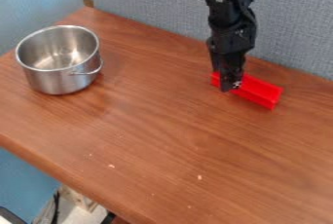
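The black gripper (pixel 229 80) hangs from the top of the camera view, its fingertips down at the left half of a red rectangular block (pixel 260 93) on the wooden table. The fingers partly cover that end of the block; whether they touch it or are around it, and how far they are open, is hard to tell.
A steel pot (pixel 58 60) stands at the left of the table (pixel 156 160). A grey padded wall runs along the back, and a blue surface lies beyond the left edge. The middle and front of the table are clear.
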